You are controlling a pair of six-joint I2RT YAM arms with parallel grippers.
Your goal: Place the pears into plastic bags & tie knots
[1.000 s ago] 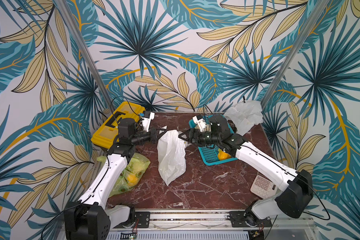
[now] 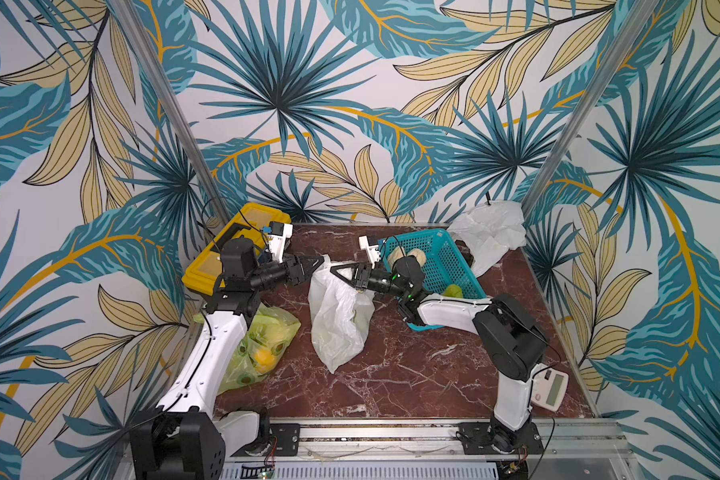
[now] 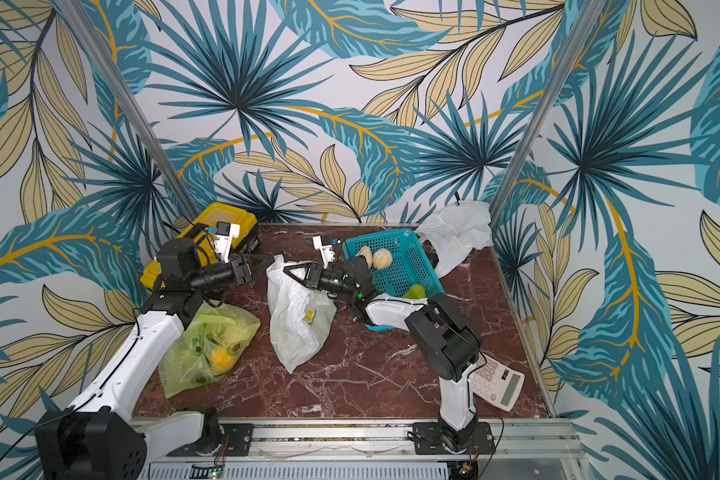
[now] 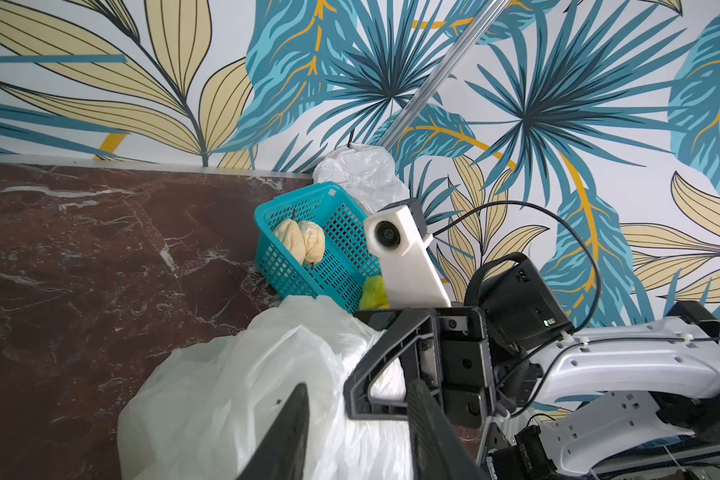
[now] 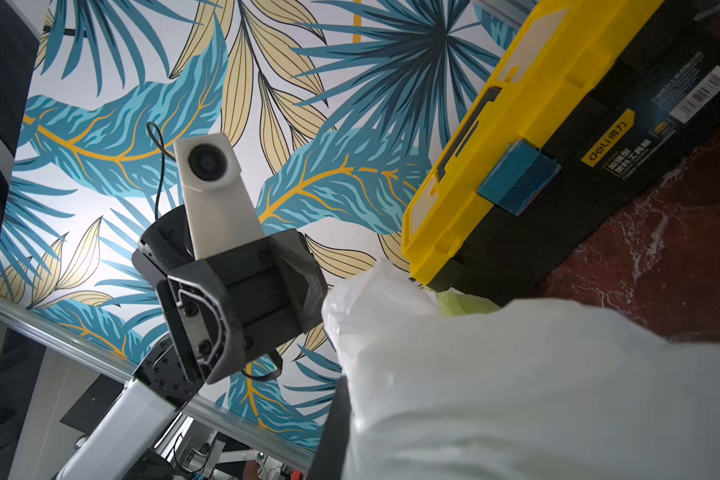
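A white plastic bag [image 2: 339, 316] lies on the table between the arms, its top near both grippers. Something yellow-green [image 3: 308, 316] shows through its side. My left gripper [image 2: 322, 262] stands open at the bag's upper left edge; in the left wrist view its fingers [image 4: 283, 440] are apart before the white plastic. My right gripper [image 2: 332, 270] is shut at the bag's upper part; whether plastic is caught in its tips cannot be told. In the blue basket [image 3: 436, 272], a yellow-green fruit [image 3: 414, 292] sits partly behind the right arm.
Pale round things [image 3: 382, 258] lie in the basket. A second white bag [image 3: 460, 228] is at the back right. At left are a yellow-green bag [image 3: 179, 364] with fruit inside and a yellow toolbox [image 2: 203, 272]. A calculator [image 2: 549, 388] lies front right; the front middle is clear.
My right gripper has moved left over the top of the white bag, its arm now crossing the basket. The left gripper and the bag's upper part have shifted slightly left.
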